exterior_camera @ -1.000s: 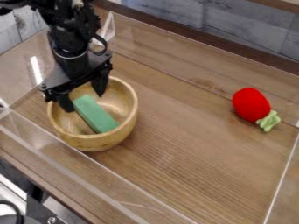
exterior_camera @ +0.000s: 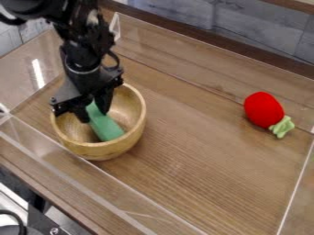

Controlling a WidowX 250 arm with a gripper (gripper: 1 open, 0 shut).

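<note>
A wooden bowl (exterior_camera: 86, 142) sits at the left of the table with a green oblong object (exterior_camera: 113, 133) in it. My black gripper (exterior_camera: 88, 110) is over the bowl, its fingers pointing down at the green object's upper end. Whether the fingers touch or hold it I cannot tell.
A red object with green leaves (exterior_camera: 265, 111) lies on the right of the wooden table (exterior_camera: 215, 174). The middle and lower right of the table are clear. A raised edge runs along the top right.
The gripper has shifted slightly, its fingers now closer together over the bowl. The green object's upper end has moved a little to the right in the view.
</note>
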